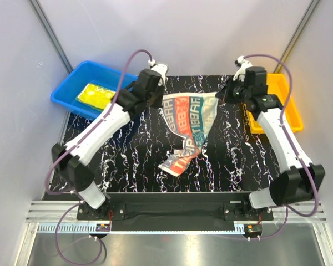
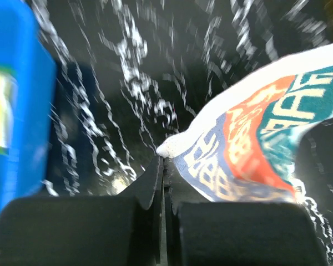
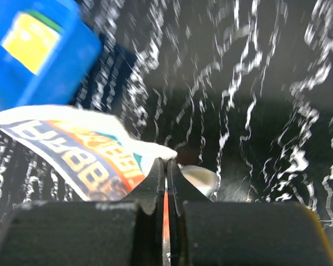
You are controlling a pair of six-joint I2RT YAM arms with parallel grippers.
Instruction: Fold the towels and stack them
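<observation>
A patterned towel (image 1: 191, 119) with white edge, orange, teal and blue bands hangs lifted between my grippers, its lower end resting on the dark table. My left gripper is shut on one top corner; in the right wrist view my right gripper is shut on the other. The top edge stretches between them. A folded yellow towel (image 1: 96, 95) lies in the blue bin (image 1: 66, 94).
A yellow bin (image 1: 291, 113) stands at the back right, partly behind my right arm. The black marbled table (image 1: 122, 166) is clear at the front left and front right.
</observation>
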